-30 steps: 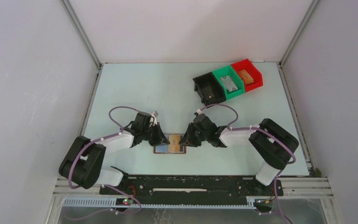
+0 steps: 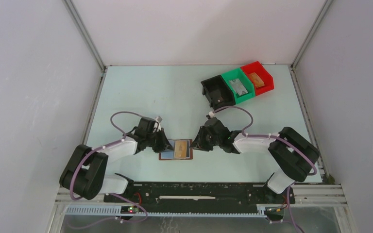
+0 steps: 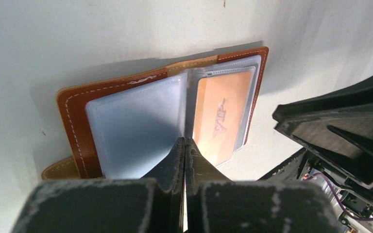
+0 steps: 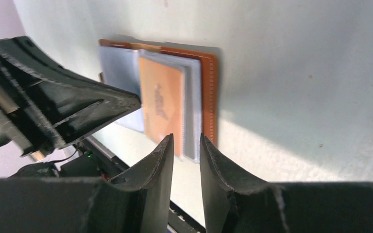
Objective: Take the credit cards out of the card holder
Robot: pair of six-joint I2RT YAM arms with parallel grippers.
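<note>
The brown card holder [image 2: 191,157] lies spread open on the table. An orange card [image 3: 225,109] shows in its clear right-hand sleeve, and a pale blue-white sleeve [image 3: 136,124] fills the left side. Over the holder's middle, where these two meet, is my left gripper, shut with nothing visible between its fingers. I cannot tell whether its tips press on the sleeve. My right gripper is part open at the holder's right side. Its fingers appear either side of the card sleeve's right margin [image 4: 193,104] in the right wrist view, with no card gripped.
Three joined bins stand at the back right: black [image 2: 205,88], green [image 2: 231,74] and red [image 2: 268,81]. A grey card [image 2: 238,87] lies in the green one, an orange card [image 2: 256,80] in the red. Bare table surrounds the holder, and the two grippers are close together.
The left gripper and the holder have shifted slightly left. My right gripper has since drawn a little to the right, away from the holder. The bins are unchanged.
</note>
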